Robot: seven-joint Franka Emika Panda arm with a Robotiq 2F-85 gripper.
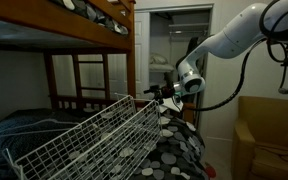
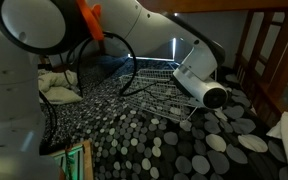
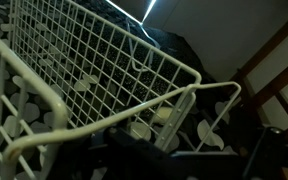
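Note:
A long white wire basket point(image 1: 94, 142) rests on the dotted bedding, its grid walls showing in exterior view 1. At its far end is my gripper point(image 1: 158, 93), close to the top rim. From the wrist, the basket point(image 3: 104, 65) fills the left and middle, and one rim corner reaches toward the space between the dark fingers. My gripper is open there; its fingers are dark and hard to make out, and whether they touch the wire cannot be told. In exterior view 2 the arm covers the gripper, with the basket point(image 2: 162, 93) behind it.
A wooden bunk-bed post point(image 1: 130, 50) and ladder point(image 1: 91, 75) stand close to the arm. A tan armchair point(image 1: 268, 138) is at the right. Dotted bedding point(image 2: 134, 150) lies clear in front of the basket.

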